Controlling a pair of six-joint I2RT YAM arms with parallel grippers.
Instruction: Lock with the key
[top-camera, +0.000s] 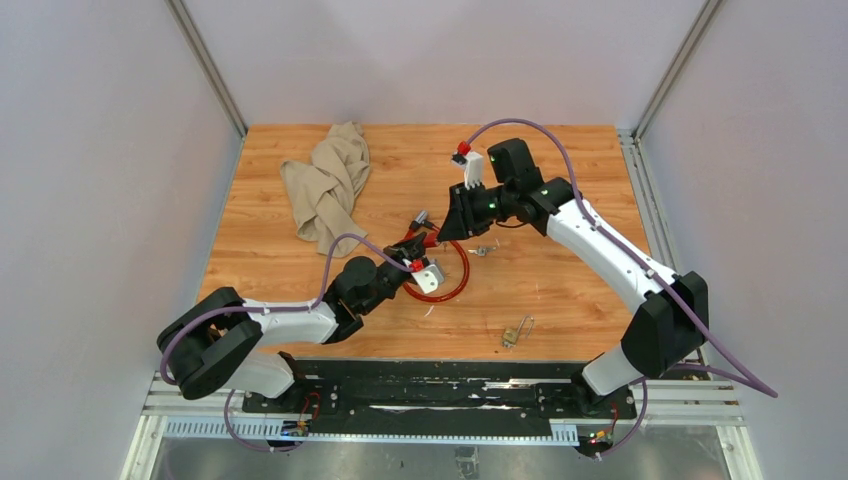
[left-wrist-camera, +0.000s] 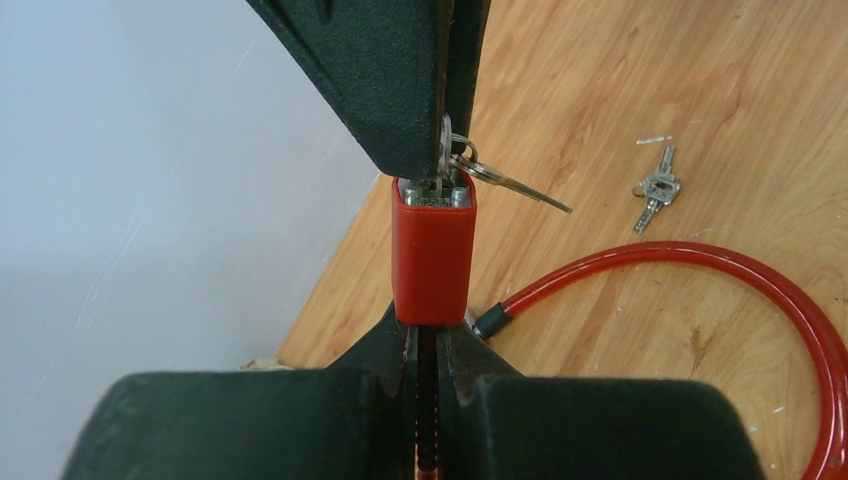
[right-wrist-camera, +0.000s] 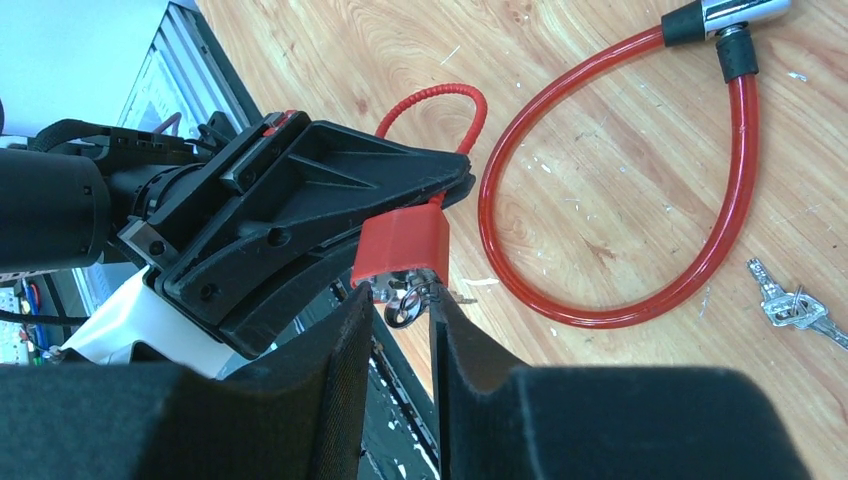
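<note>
A red lock body (left-wrist-camera: 431, 262) with a thin red cable stands in my left gripper, which is shut on it above the table. A key with a ring (left-wrist-camera: 444, 160) sits at the top of the lock. My right gripper is at the key, its dark fingertips just over the lock's end; the right wrist view shows a gap between its fingers around the ring, but whether they grip the key is unclear. A second key hangs from the ring in the left wrist view.
A red loop lock (right-wrist-camera: 733, 150) lies on the wooden table beneath the grippers, with loose keys (left-wrist-camera: 660, 188) beside it. A brass padlock (top-camera: 512, 333) lies toward the front right, and a beige cloth (top-camera: 325, 185) at the back left.
</note>
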